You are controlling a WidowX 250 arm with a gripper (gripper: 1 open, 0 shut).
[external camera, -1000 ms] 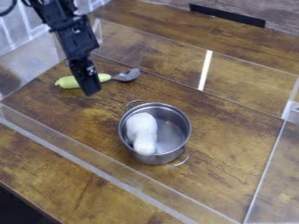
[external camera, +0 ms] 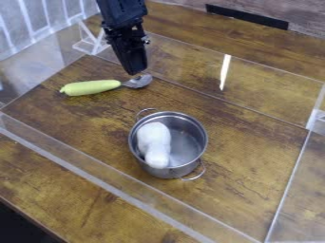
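Note:
My gripper hangs at the top left, above and a little behind a pale yellow-green elongated object; whether its fingers are apart is hard to tell. A silver spoon-like piece lies at that object's right end. A steel pot with two wire handles stands right of centre toward the front, holding a white rounded object.
The wooden table is clear on the right and at the front left. Clear panels border the workspace, and a thin white strip stands at the back right.
My gripper has moved up and to the right, away from the front of the yellow-green object, uncovering it. The pot and its contents have not moved.

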